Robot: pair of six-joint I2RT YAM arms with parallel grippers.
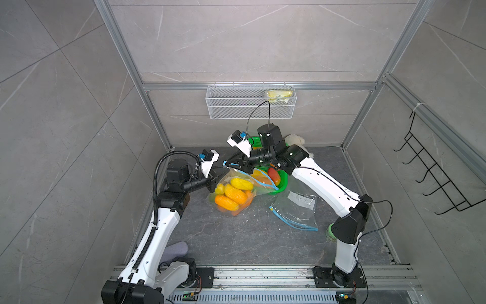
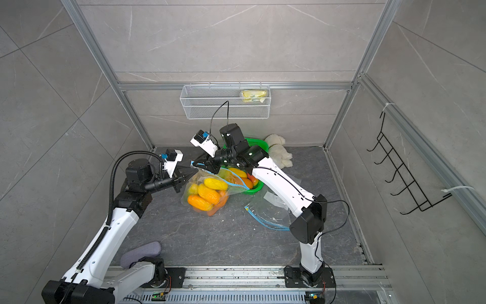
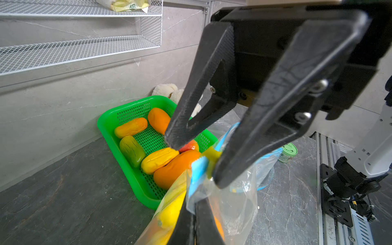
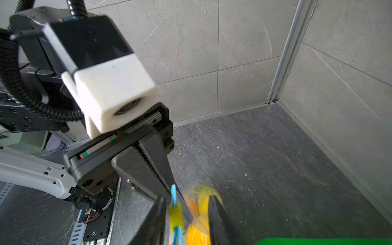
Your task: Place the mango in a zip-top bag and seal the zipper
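A clear zip bag (image 1: 230, 197) full of yellow and orange mangoes hangs between my grippers at the centre. My left gripper is shut at the bag's top corner, the blue zip edge (image 3: 198, 175) showing at its fingertips. My right gripper is part open around the yellow slider on the blue zip; in the left wrist view its fingers stand just above that slider. Whether it touches the slider I cannot tell.
A green basket (image 3: 126, 171) with several fruits stands behind the bag. An empty zip bag (image 1: 293, 217) lies on the right. A white soft toy (image 2: 278, 154) sits at the back, below a wire shelf (image 2: 225, 109).
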